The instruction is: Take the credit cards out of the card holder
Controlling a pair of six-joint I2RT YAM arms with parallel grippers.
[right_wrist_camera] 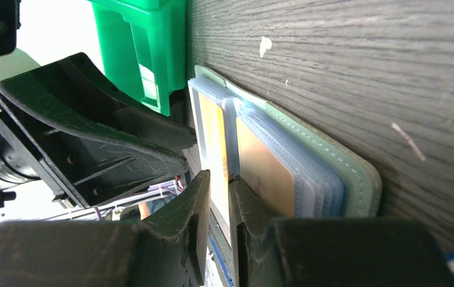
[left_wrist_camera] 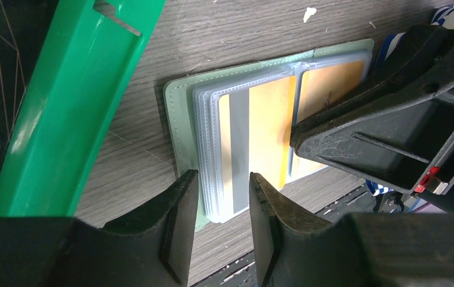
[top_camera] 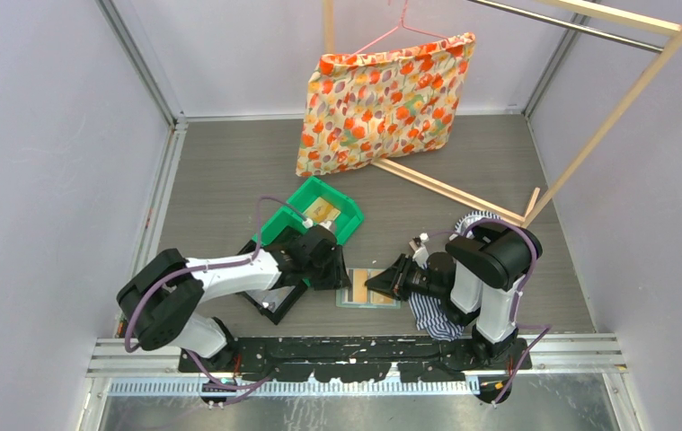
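A pale green card holder (left_wrist_camera: 179,113) lies open on the table, with clear sleeves and orange, white and grey cards (left_wrist_camera: 269,131) in it. Over its left edge my left gripper stands open, its two fingers (left_wrist_camera: 179,209) well apart with nothing held between them. My right gripper comes in from the right, tips at the middle divider between the two sleeves. Only a narrow gap shows between its fingers; part of the holder is visible behind that gap, and no card is clearly gripped.
A green tray (top_camera: 346,224) with an orange card in it stands behind and left, beside a black box (top_camera: 270,301). Striped cloth (top_camera: 436,319) lies under the right arm. Wooden rack bars (top_camera: 445,189) and a hanging flowered bag (top_camera: 386,108) are farther back.
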